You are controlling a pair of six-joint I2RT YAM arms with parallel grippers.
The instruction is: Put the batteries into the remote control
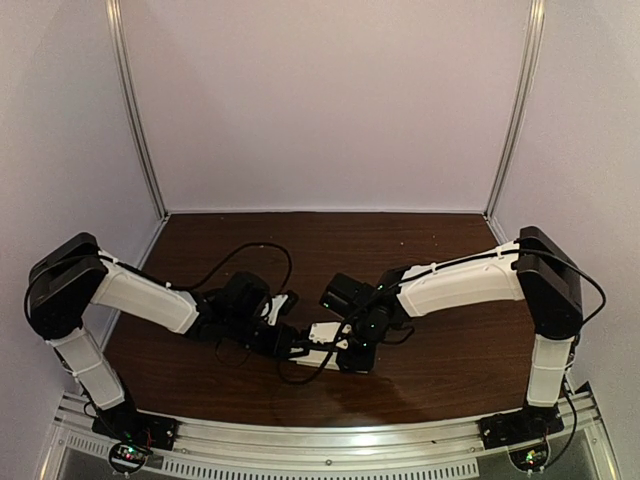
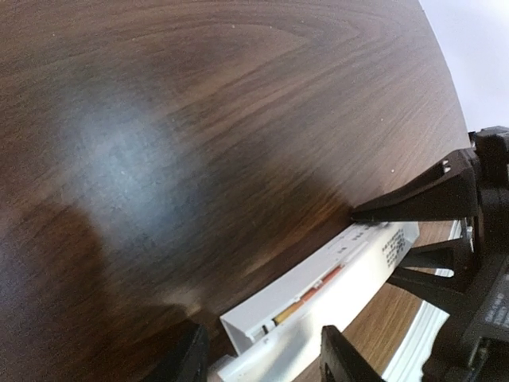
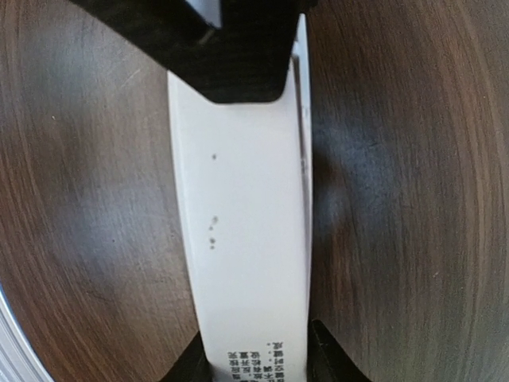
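Observation:
The white remote control (image 1: 312,357) lies low over the dark table between both grippers. In the left wrist view its compartment (image 2: 302,298) shows a coloured battery inside. My left gripper is open at the near end of the remote (image 2: 358,278). The black fingers of my right gripper reach over the far end in that view. In the right wrist view the remote (image 3: 242,207) stands lengthwise, printed end toward my right gripper, whose fingers sit at both sides; whether they grip it is unclear.
The dark wooden table (image 1: 320,240) is clear at the back. Cables arch over both arms. A metal rail (image 1: 330,435) runs along the front edge, and white walls enclose the workspace.

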